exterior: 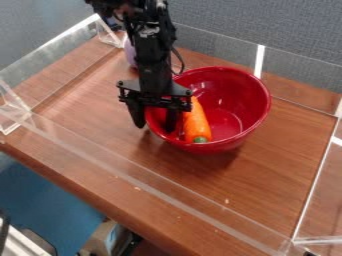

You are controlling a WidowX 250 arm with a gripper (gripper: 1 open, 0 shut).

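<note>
My black gripper hangs down at the left rim of a red bowl, its lower parts over and partly inside that side of the bowl. An orange carrot with a green end lies inside the bowl, just right of the gripper. The fingertips are dark and overlap the rim, so I cannot tell whether they are open or shut, or on what.
A purple object stands behind the arm. The wooden table has clear walls along its edges, with free room in front of and right of the bowl.
</note>
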